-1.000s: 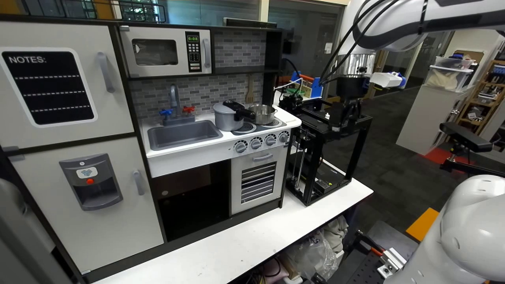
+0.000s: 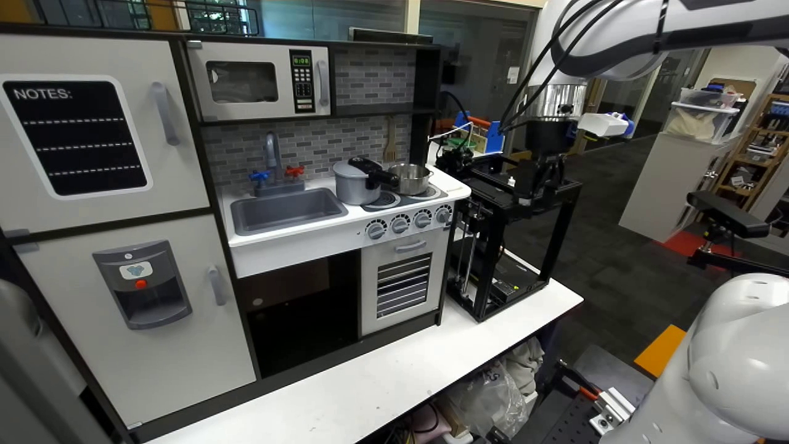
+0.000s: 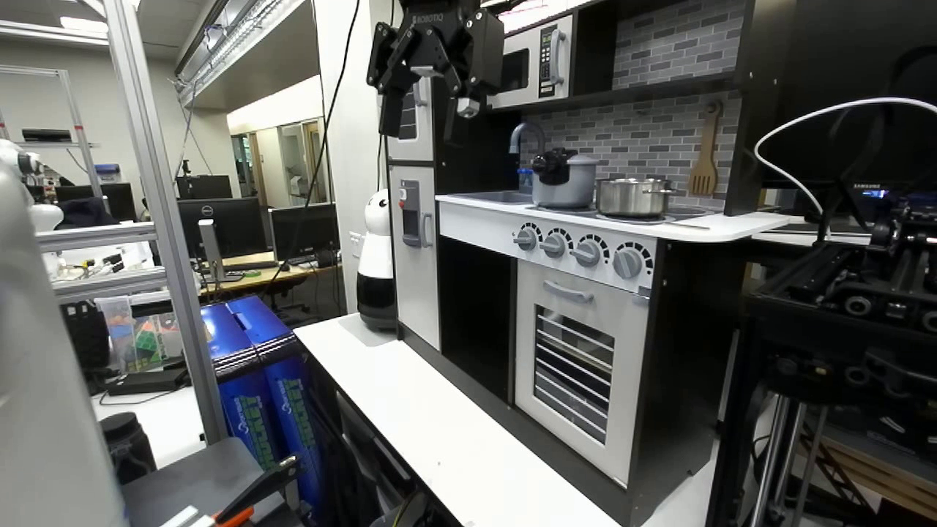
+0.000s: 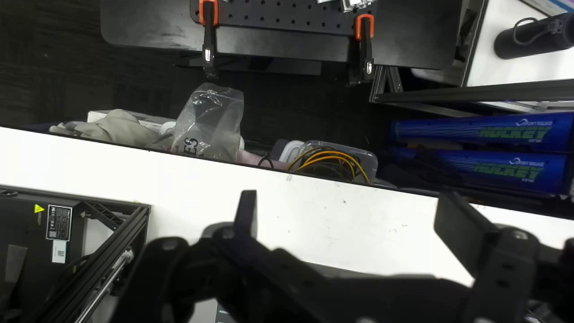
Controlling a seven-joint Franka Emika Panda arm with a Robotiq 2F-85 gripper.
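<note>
My gripper stands open, its two black fingers wide apart with nothing between them. In the wrist view it hangs above the bare white table [image 4: 215, 188]. Exterior view 2 has the gripper [image 3: 430, 118] high up, pointing down, well above the tabletop. A toy kitchen stands on the table. On its stove sit a grey lidded pot [image 2: 356, 186] with a black handle and an open steel pot [image 2: 410, 180]. The oven door [image 2: 403, 285], the microwave [image 2: 255, 81] and the fridge doors are closed.
A black-framed machine [image 2: 510, 222] stands right of the kitchen, near the gripper in exterior view 1. A grey sink [image 2: 288, 211] is left of the stove. A wooden spatula [image 3: 705, 158] hangs on the back wall. The front strip of the table is clear.
</note>
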